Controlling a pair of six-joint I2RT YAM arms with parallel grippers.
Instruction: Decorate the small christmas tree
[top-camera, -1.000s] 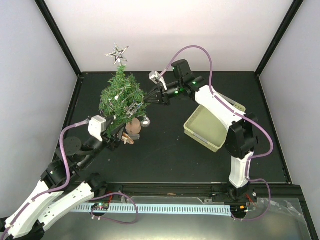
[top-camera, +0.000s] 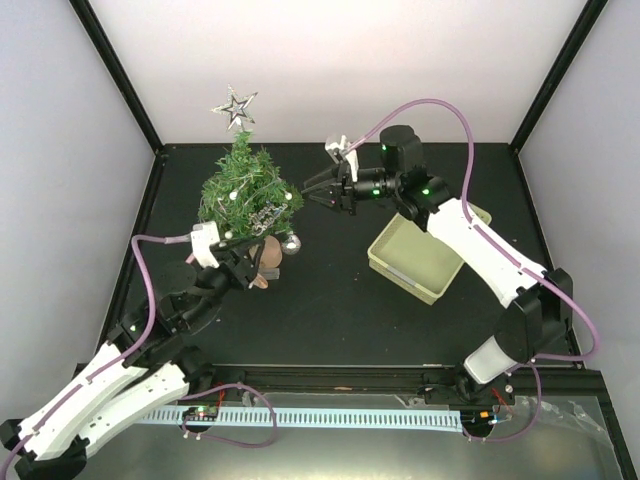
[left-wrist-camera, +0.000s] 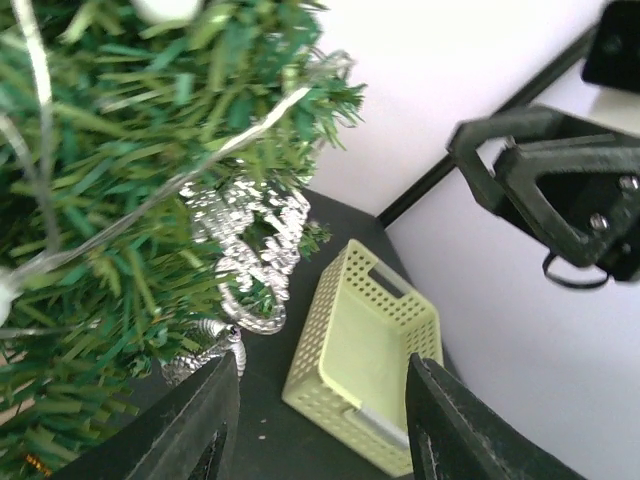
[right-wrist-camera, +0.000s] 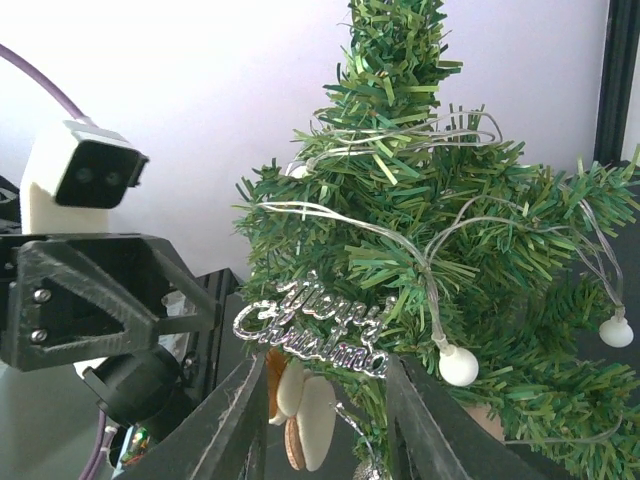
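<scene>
The small green Christmas tree (top-camera: 240, 185) stands at the left of the table, a silver star (top-camera: 235, 108) at its top. A silver "Merry Christmas" lettering (right-wrist-camera: 315, 330) hangs on its branches, and a silver ball (top-camera: 291, 244) sits low on its right side. White bulbs on a wire, several bulbs (right-wrist-camera: 459, 366) plainly seen, wind round the tree. Close to the tree's lower front is my left gripper, part open with nothing between its fingers. My right gripper, also part open and empty, faces the tree from the right, apart from the lettering.
A pale yellow basket (top-camera: 430, 290), looking empty, stands right of the middle, partly under the right arm. Brown and cream ornaments (right-wrist-camera: 300, 405) hang low by the tree. The table's front middle is clear.
My right gripper has drawn back to the right, away from the tree. The left gripper has shifted slightly right and towards the tree's lower front. The tree stays put.
</scene>
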